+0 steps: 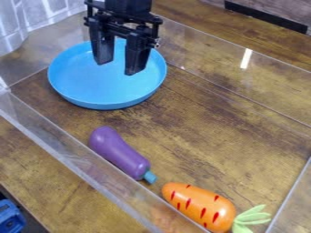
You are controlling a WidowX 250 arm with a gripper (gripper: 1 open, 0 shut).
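The black gripper (120,53) hangs over a blue plate (107,92), its two fingers spread apart with nothing visible between them. Toward the front lies a purple eggplant toy (118,152) with a teal tip. An orange carrot toy (198,206) with red marks and green leaves lies at the front right, to the right of the eggplant.
A clear plastic wall runs diagonally along the left and front of the wooden surface (225,109). A blue object (9,217) sits outside it at the lower left. The middle and right of the surface are otherwise clear.
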